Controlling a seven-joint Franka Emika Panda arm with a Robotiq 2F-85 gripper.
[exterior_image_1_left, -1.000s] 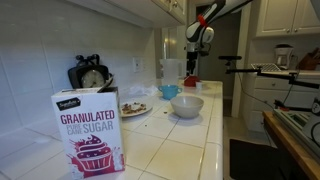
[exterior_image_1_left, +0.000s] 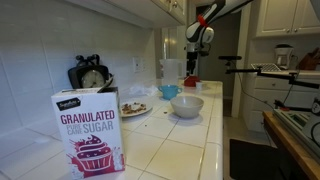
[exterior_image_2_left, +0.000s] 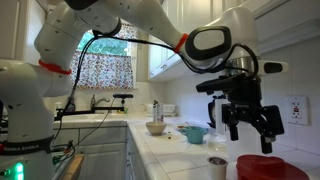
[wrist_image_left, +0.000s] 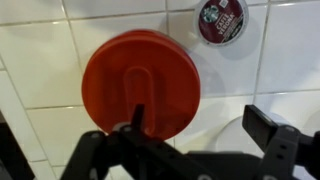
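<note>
My gripper (exterior_image_2_left: 256, 134) hangs over the counter with its fingers spread apart and nothing between them. Below it is a round red lidded pot (exterior_image_2_left: 265, 168), partly cut off by the frame's lower edge. From above, the wrist view shows its red lid (wrist_image_left: 108, 82) with a long raised handle running across the middle; my open gripper overlaps the lid's lower middle. In exterior view 1 the arm is far back, above the red pot (exterior_image_1_left: 190, 82). Whether any finger touches the lid cannot be told.
A small cup (exterior_image_2_left: 217, 168) stands beside the pot, and a white round dish (wrist_image_left: 237, 137) lies at lower right in the wrist view. Farther along are a teal pot (exterior_image_1_left: 169, 91), a grey bowl (exterior_image_1_left: 187, 107), a plate of food (exterior_image_1_left: 134, 109) and a sugar box (exterior_image_1_left: 92, 135).
</note>
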